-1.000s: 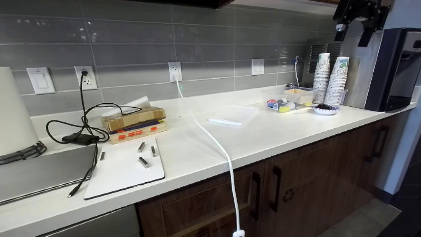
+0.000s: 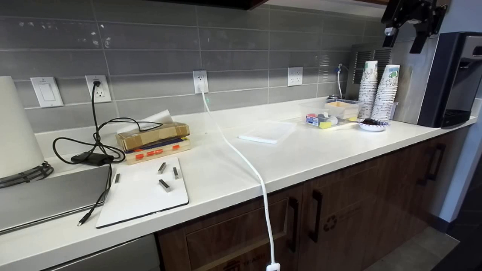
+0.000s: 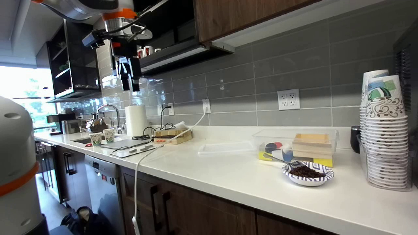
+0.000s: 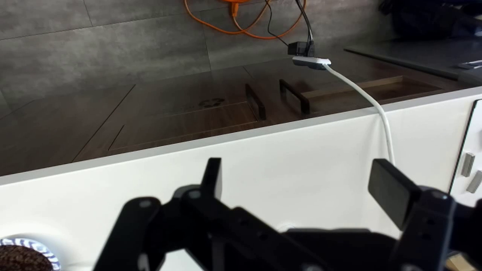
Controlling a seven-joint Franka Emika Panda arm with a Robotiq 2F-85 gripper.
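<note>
High above the counter, my gripper [image 2: 404, 45] stands open, its two black fingers wide apart with nothing between them. In the wrist view the gripper has bare white countertop [image 4: 289, 167] showing through the gap. A patterned bowl [image 3: 292, 180] of dark bits, with a spoon [image 3: 275, 158] leaning in it, sits toward the right of the counter. Behind it is a clear plastic bin [image 3: 333, 137] with balls and blocks inside. Several small metal bars [image 2: 165, 185] lie on a white board [image 2: 144, 203] at the left in exterior view 1.
Tall paper cup stacks [image 3: 386, 129] stand right of the bowl. A clear lid [image 2: 266, 131] lies flat mid-counter. The white power cord [image 2: 239, 155] crosses the counter and hangs over its front edge. Stacked boxes [image 2: 156, 137] lean near the wall. Counter space before the lid is clear.
</note>
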